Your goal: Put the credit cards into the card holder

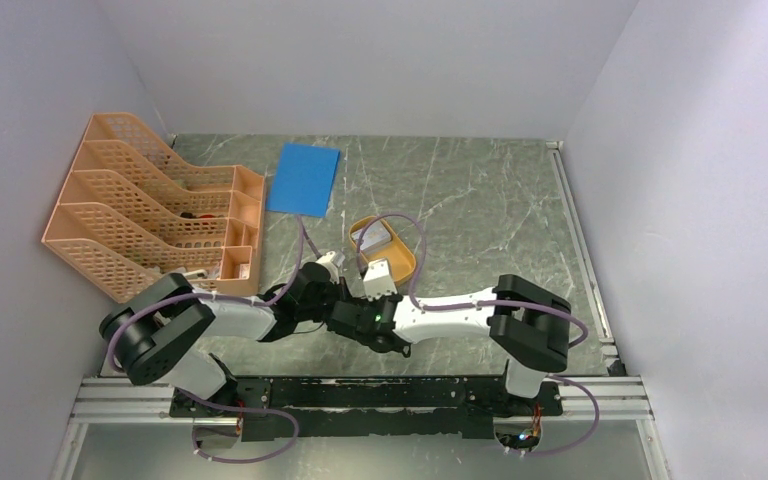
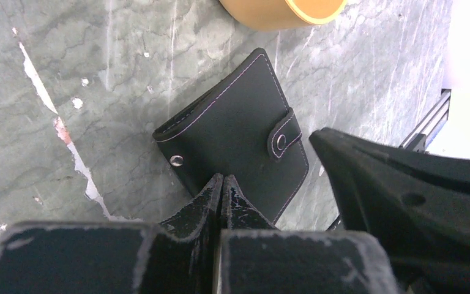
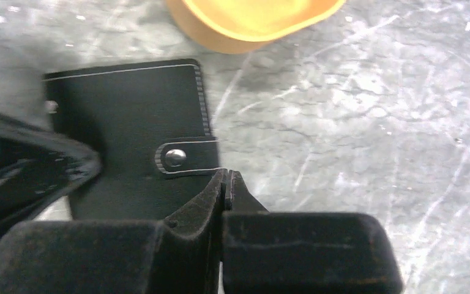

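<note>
The black leather card holder (image 2: 226, 128) (image 3: 128, 110) lies on the grey table with a snapped strap (image 3: 186, 153) on it, beneath both grippers. My left gripper is shut at its lower-left part; whether anything is between the fingertips is hard to see. My right gripper is shut just beside the strap, nothing visible between its fingers. A yellow tray (image 1: 395, 262) behind the grippers holds a pale stack (image 1: 371, 238), perhaps the cards. In the top view, the grippers and arms hide the holder.
A peach slotted organizer (image 1: 150, 200) with small items stands at left, a blue mat (image 1: 304, 178) at the back. The table is clear at the back right. The two grippers are very close together.
</note>
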